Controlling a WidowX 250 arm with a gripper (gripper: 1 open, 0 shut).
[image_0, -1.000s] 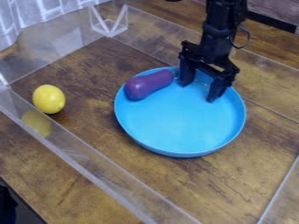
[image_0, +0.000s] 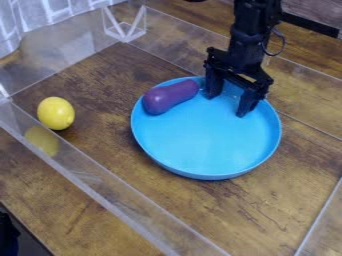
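Note:
A blue round plate (image_0: 201, 142) lies on the wooden table, with a purple eggplant (image_0: 168, 97) on its upper left part. The black robot gripper (image_0: 233, 88) reaches down from the top onto the plate's back right area, right of the eggplant. It is open and holds nothing.
A yellow lemon-like object (image_0: 56, 113) lies on the table at the left, beside a clear plastic wall along the left side. A small clear plastic corner piece is at the top left. Bare table (image_0: 134, 210) fills the front.

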